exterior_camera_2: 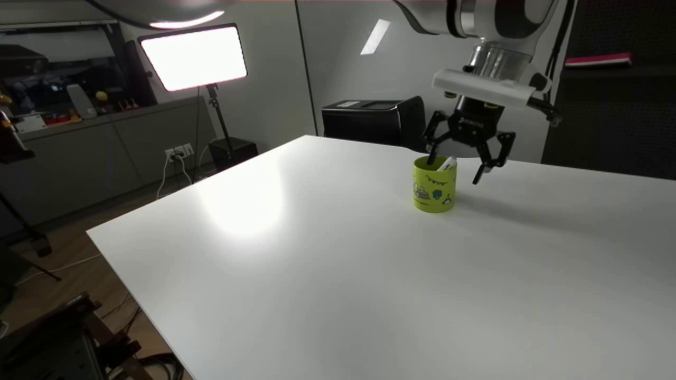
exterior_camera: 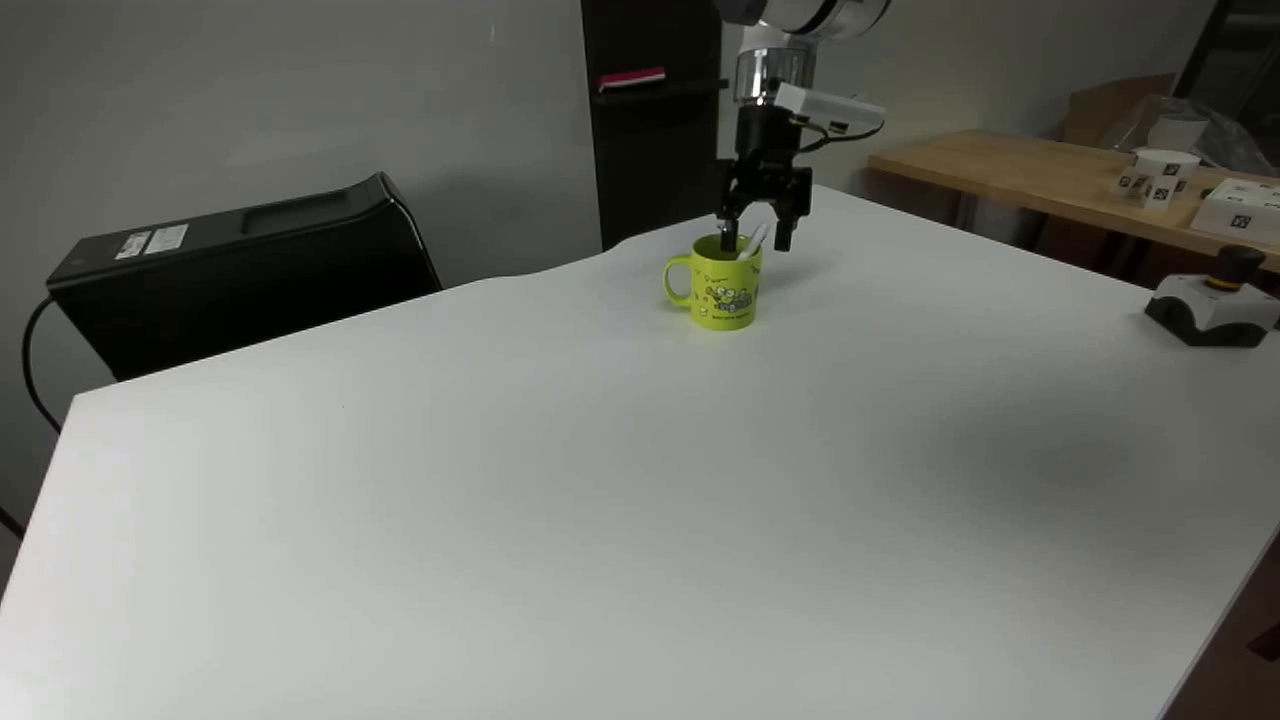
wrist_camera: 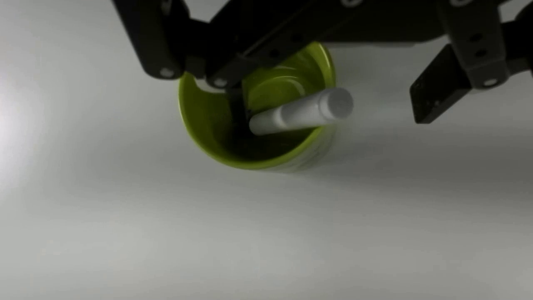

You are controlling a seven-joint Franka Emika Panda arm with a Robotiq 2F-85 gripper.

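Note:
A yellow-green mug (exterior_camera: 723, 294) with printed figures stands upright on the white table, its handle to the left in exterior view 1. Inside it leans a white marker (wrist_camera: 305, 111), whose upper end pokes out over the rim. My gripper (exterior_camera_2: 453, 172) is open and astride the mug's wall: in the wrist view one finger reaches down into the mug, while the other finger (wrist_camera: 439, 85) stays outside, well clear of the wall. The marker's upper end lies in the gap between them, untouched by the outer finger. Contact at the inner finger is hard to tell.
Most of the white table (exterior_camera: 576, 480) is bare. A black bin-like box (exterior_camera: 240, 270) stands behind its left edge. At the right edge sits a grey device with a black knob (exterior_camera: 1214, 300); a wooden side table (exterior_camera: 996, 168) is beyond.

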